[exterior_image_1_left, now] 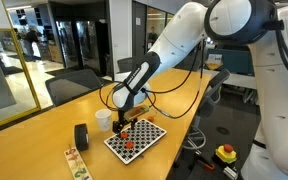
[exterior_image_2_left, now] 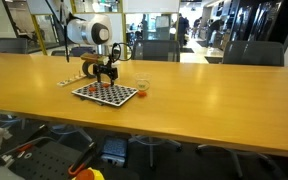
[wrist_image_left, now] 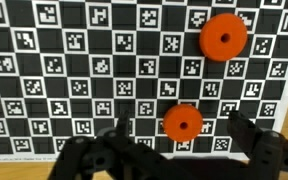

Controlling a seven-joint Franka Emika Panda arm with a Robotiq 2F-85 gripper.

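Note:
A black-and-white patterned board (exterior_image_1_left: 144, 143) lies flat on the wooden table. Two round orange discs, each with a small central hole, rest on it. In the wrist view one disc (wrist_image_left: 223, 37) lies near the upper right, and the other disc (wrist_image_left: 182, 123) appears in the gap between my fingers. My gripper (exterior_image_1_left: 124, 124) is open above the board, holding nothing. One black finger (wrist_image_left: 239, 127) shows to the right of the lower disc, apart from it. How high the fingertips are over the board cannot be told.
Near the board stand a white cup (exterior_image_1_left: 104, 120) and a black upright object (exterior_image_1_left: 81, 137). A pale strip with small items (exterior_image_1_left: 77, 163) lies at the left. An orange piece (exterior_image_2_left: 142, 94) sits on the table beside the board. Most of the long table (exterior_image_2_left: 219, 105) is bare.

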